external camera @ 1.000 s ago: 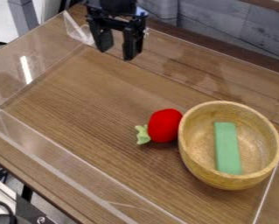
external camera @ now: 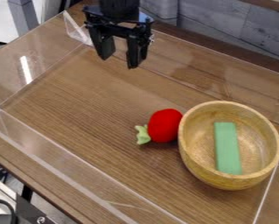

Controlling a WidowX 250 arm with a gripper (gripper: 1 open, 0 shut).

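Observation:
My black gripper (external camera: 117,45) hangs at the top centre of the camera view, high over the back of the wooden table, with its two fingers pointing down and spread apart. I see nothing held between them. In the lower right, a yellow-tan bowl (external camera: 254,161) holds a green block (external camera: 226,146). A red object with green leaves (external camera: 163,125), like a strawberry or tomato, lies just left of the bowl, well away from the gripper.
The wooden table (external camera: 83,122) is clear across its left and middle. A raised edge runs along the back right. Cables show past the table's left edge, at lower left and upper left.
The gripper has shifted slightly over the last second at the back of the table. The bowl, green block and red object have not moved.

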